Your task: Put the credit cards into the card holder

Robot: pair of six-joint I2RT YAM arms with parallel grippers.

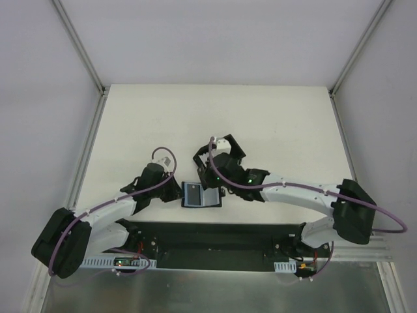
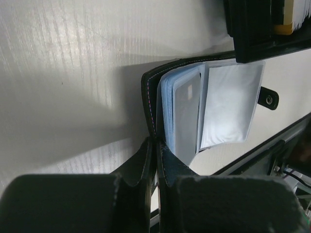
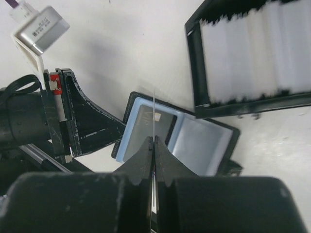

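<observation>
The card holder (image 1: 193,195) lies open near the table's front edge, black outside with clear sleeves. A dark card (image 3: 150,124) shows in its left page; the right page (image 2: 231,97) looks pale and empty. My left gripper is shut at the holder's left edge, the thin black cover running between its fingertips. Over the holder hangs my right gripper, shut on a thin card (image 3: 154,114) seen edge-on as a pale line. What is printed on that card cannot be seen.
A black tray (image 3: 195,63) with a row of white cards stands just behind the holder, partly covered by the right arm in the top view. Free table (image 1: 156,117) lies at the back and on both sides.
</observation>
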